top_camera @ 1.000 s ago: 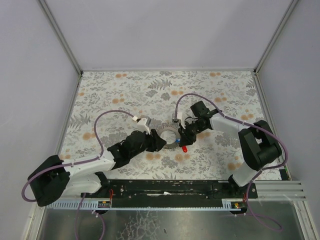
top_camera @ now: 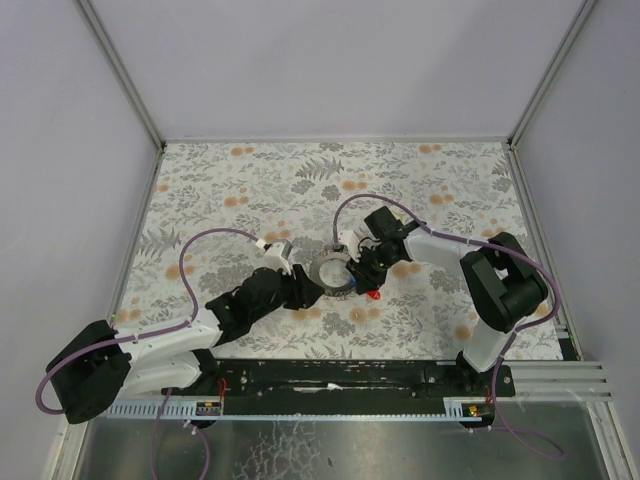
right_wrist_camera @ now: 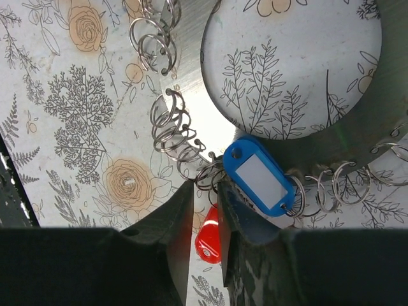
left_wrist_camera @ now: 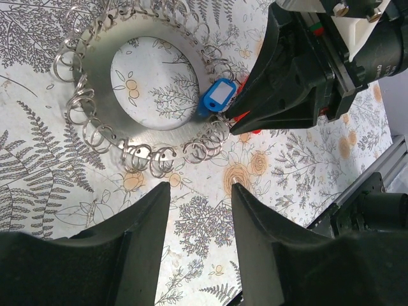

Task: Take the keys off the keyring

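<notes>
A flat metal ring (right_wrist_camera: pixel 185 70) lies on the table with many small wire loops along its outer edge. A blue tag (right_wrist_camera: pixel 250 167) with a white label rests over the ring's rim. Just outside the rim is a red tag (right_wrist_camera: pixel 205 245), partly hidden by my right gripper's fingers. My right gripper is part open, tips at the small loops beside the blue tag; whether a loop sits between them is unclear. My left gripper stands open left of the right one, with only bare tabletop showing between its fingers.
The flower-patterned table (top_camera: pixel 250 185) is clear behind and to both sides of the ring. Both grippers are close together at the ring's near side. A dark frame edge (top_camera: pixel 330 372) runs along the front.
My right gripper has come left and slightly nearer the front, over the ring's near edge. The left gripper has shifted slightly left. The red tag is turned a little and partly covered.
</notes>
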